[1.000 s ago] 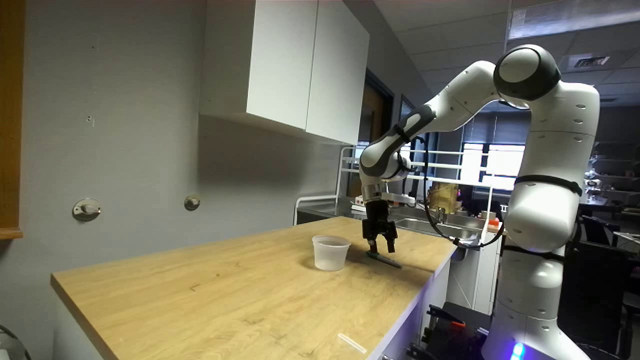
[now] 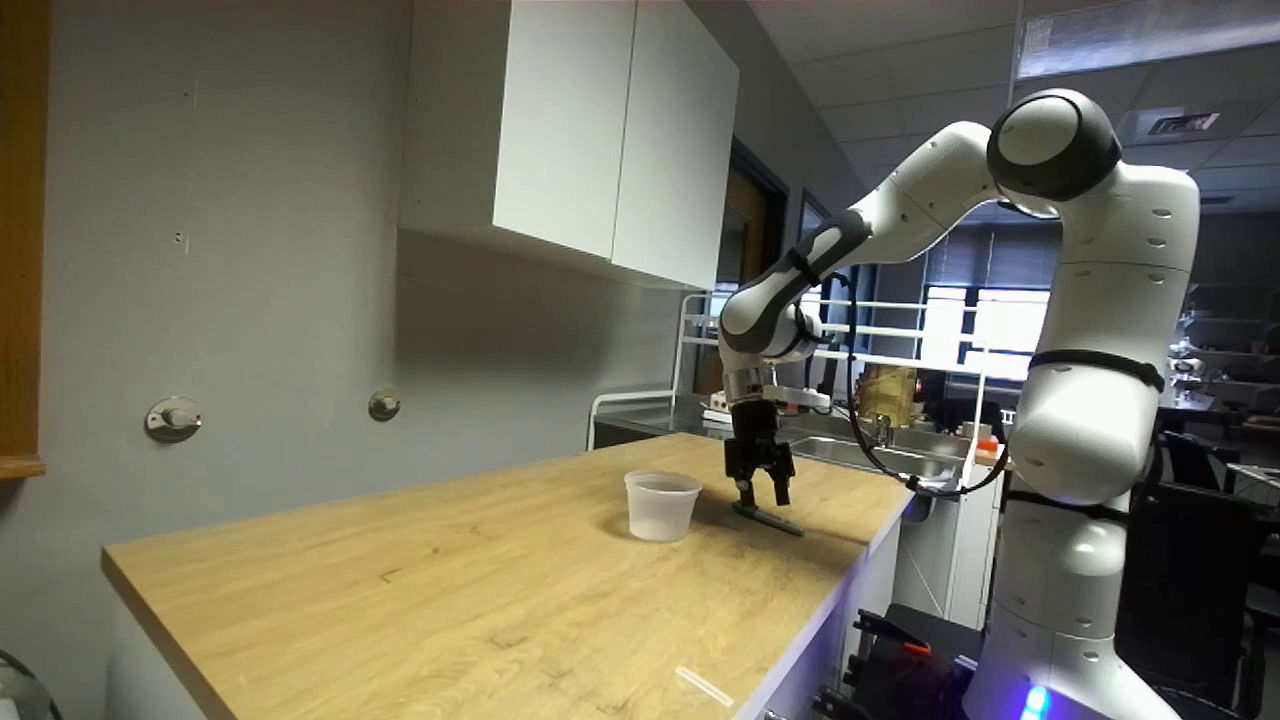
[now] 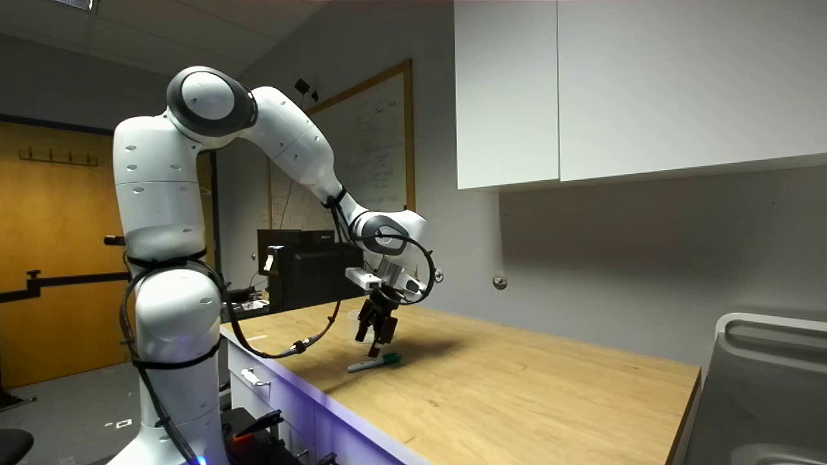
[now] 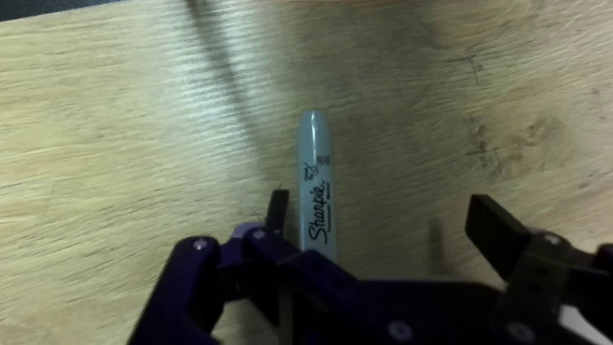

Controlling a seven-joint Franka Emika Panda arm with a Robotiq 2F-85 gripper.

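Note:
A grey Sharpie marker with a green cap end lies flat on the wooden counter. Just above it, my gripper points down with its fingers apart. In the wrist view the marker runs between the two fingers, much nearer the left finger than the right finger. The gripper's own body hides its lower end there. Whether the left finger touches the marker, I cannot tell. A translucent plastic tub stands upright beside the gripper in exterior view 1; the gripper partly hides it in exterior view 2.
The wooden counter is mostly bare. A small white strip lies near its front edge. Beyond the counter's far end is a metal sink, and white cabinets hang on the wall above.

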